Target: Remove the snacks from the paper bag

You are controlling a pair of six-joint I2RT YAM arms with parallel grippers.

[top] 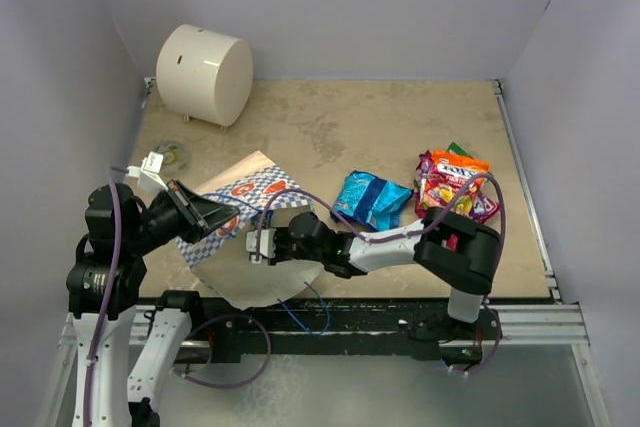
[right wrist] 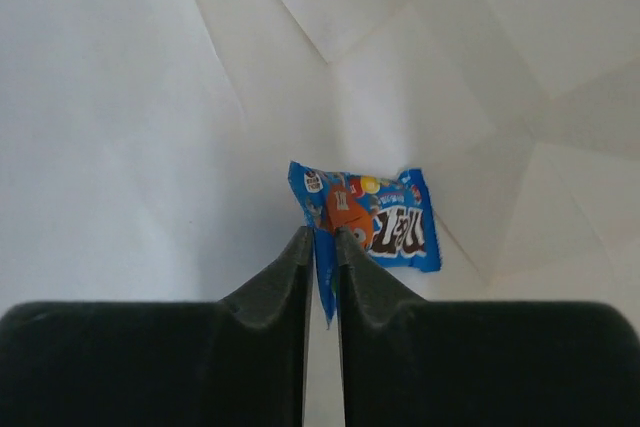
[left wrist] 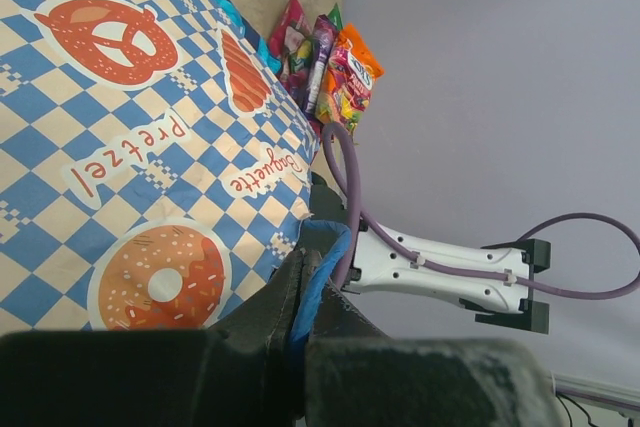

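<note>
The paper bag (left wrist: 150,187), blue-and-cream checked with printed bread pictures, lies with its mouth towards my right arm. In the left wrist view, my left gripper is shut on the bag's blue handle (left wrist: 312,292). My right gripper is inside the pale bag interior (right wrist: 120,127), its fingers close together around one end of a small blue snack packet (right wrist: 375,217) with an orange patch. Whether they grip it firmly cannot be told. From above, the right fingertips are hidden by the bag.
A blue snack bag (top: 370,201) lies right of the paper bag. Several colourful snack bags, one orange (top: 455,179), are heaped farther right. A white cylinder (top: 205,75) stands at the back left; the back middle of the table is clear.
</note>
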